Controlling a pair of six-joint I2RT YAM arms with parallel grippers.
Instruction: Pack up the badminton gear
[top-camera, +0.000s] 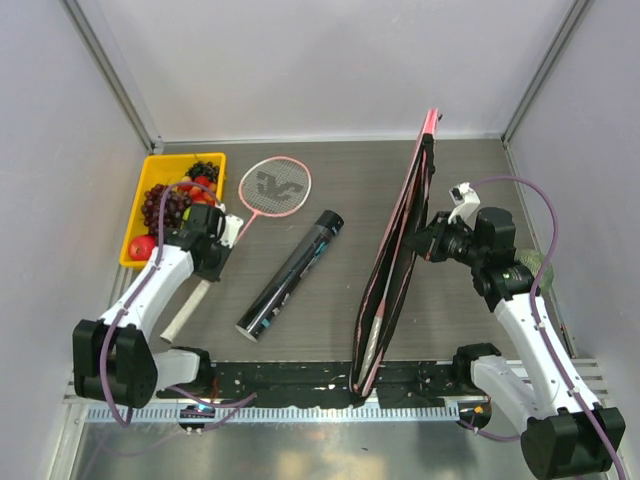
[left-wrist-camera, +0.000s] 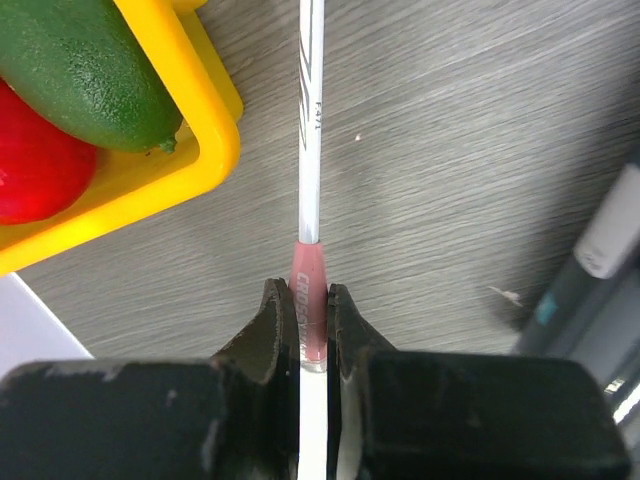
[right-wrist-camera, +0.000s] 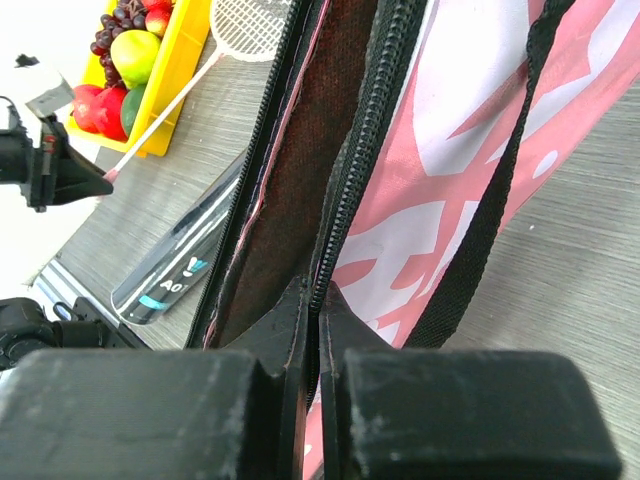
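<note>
A pink-rimmed badminton racket (top-camera: 275, 186) lies toward the back left, its white handle (top-camera: 185, 311) pointing to the front. My left gripper (top-camera: 215, 268) is shut on the racket's pink shaft base, just above the handle, as the left wrist view (left-wrist-camera: 308, 300) shows. The pink and black racket bag (top-camera: 395, 260) hangs upright-slanted on the right, zip partly open, a pale shaft visible inside its lower part. My right gripper is shut on the bag's zippered edge. A black shuttlecock tube (top-camera: 290, 275) lies diagonally in the middle.
A yellow fruit basket (top-camera: 131, 240) sits at the left beside my left arm. Bare floor lies behind the tube and bag; walls enclose the back and sides. A green mesh object (top-camera: 533, 270) is at the right edge, behind the right arm.
</note>
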